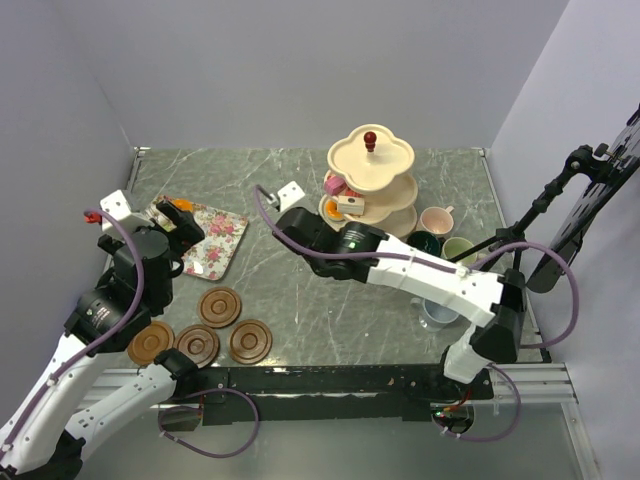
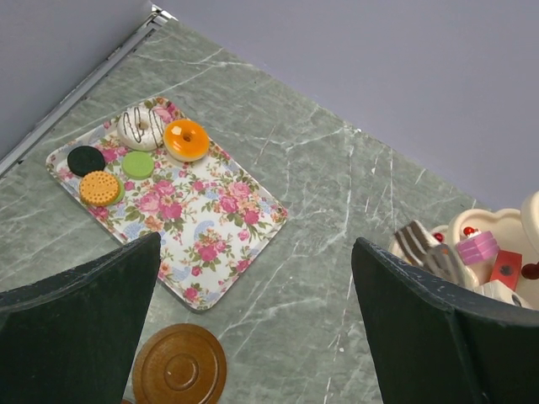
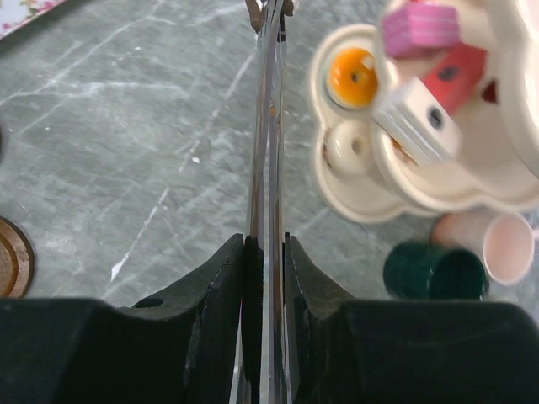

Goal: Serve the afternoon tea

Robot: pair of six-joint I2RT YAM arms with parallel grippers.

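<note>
A cream three-tier stand [image 1: 368, 163] holds cakes and donuts at the back right. A floral tray [image 2: 202, 252] carries donuts and cookies at the back left. My left gripper [image 1: 180, 220] hangs open over that tray, nothing between its fingers in its wrist view. My right gripper is beside the stand, at its left, holding metal tongs [image 3: 257, 160] upright in the wrist view between closely set fingers.
Several brown coasters [image 1: 250, 341] lie at the front left. Cups [image 1: 437, 220] stand right of the stand, near a black tripod [image 1: 510, 240]. The middle of the marble table is clear.
</note>
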